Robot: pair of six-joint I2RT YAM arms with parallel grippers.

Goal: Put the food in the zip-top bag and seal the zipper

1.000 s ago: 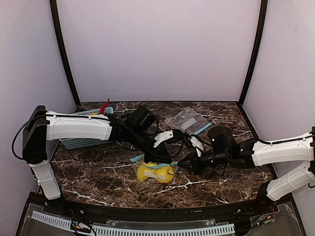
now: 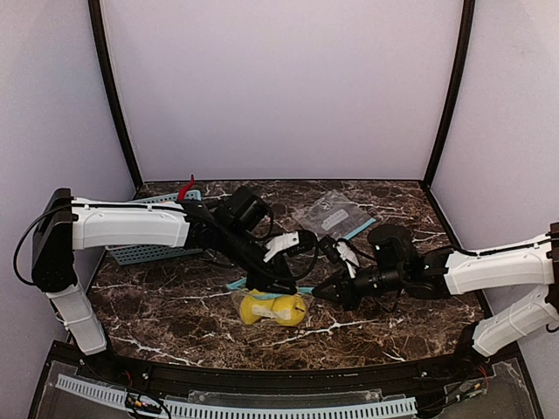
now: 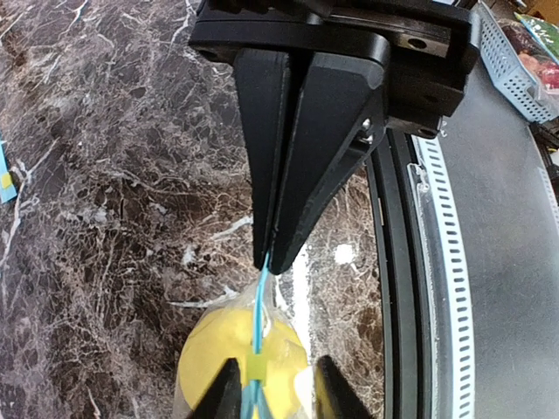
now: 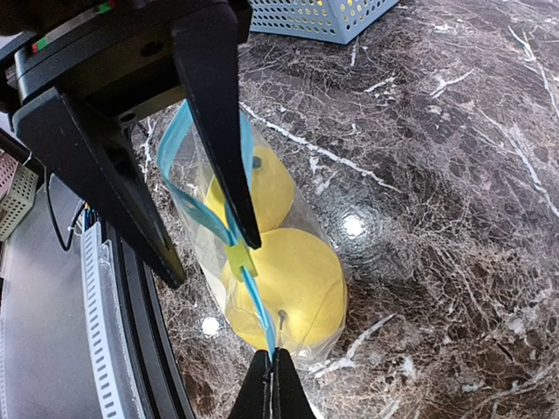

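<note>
Two yellow fruits (image 2: 286, 307) lie inside a clear zip top bag (image 4: 301, 218) on the marble table. The bag's blue zip strip (image 3: 258, 319) carries a small yellow slider (image 4: 238, 259). At the strip's near end my right gripper is shut, the thin strip pinched in its fingertips. The fingers of my left gripper stand part open astride the strip close to the slider, one finger (image 4: 214, 131) on either side. In the top view, the left gripper hides part of the zip line, whose far end is still partly parted.
Behind the arms a second clear bag (image 2: 332, 214) with a blue strip lies flat. A pale blue basket (image 2: 144, 254) stands at the back left, holding other items. The marble in front of the filled bag is clear.
My left gripper has shifted left along the zip strip. The filled bag has slid slightly left. My right gripper stays almost in place.
</note>
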